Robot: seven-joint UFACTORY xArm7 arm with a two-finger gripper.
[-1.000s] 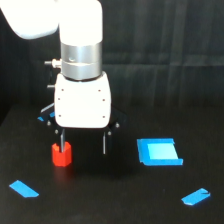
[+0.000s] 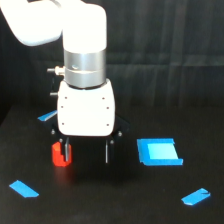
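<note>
A small red block [image 2: 60, 156] stands on the black surface, left of centre. My gripper [image 2: 87, 153] hangs low beside it with its two thin fingers spread wide apart. The left finger overlaps the right part of the block in this view; whether they touch I cannot tell. Nothing shows in the gap between the fingers. Over to the right lies a pale blue square [image 2: 162, 151] bordered by brighter blue tape [image 2: 143, 152].
Strips of blue tape mark the surface: one at front left [image 2: 24, 189], another at front right [image 2: 196, 197], and one behind the block [image 2: 47, 116]. Black surface lies bare between block and square. A dark curtain [image 2: 165, 55] hangs at the back.
The arm has come down a little and shifted slightly right in the view, still open. The red block and the blue square appear where they were.
</note>
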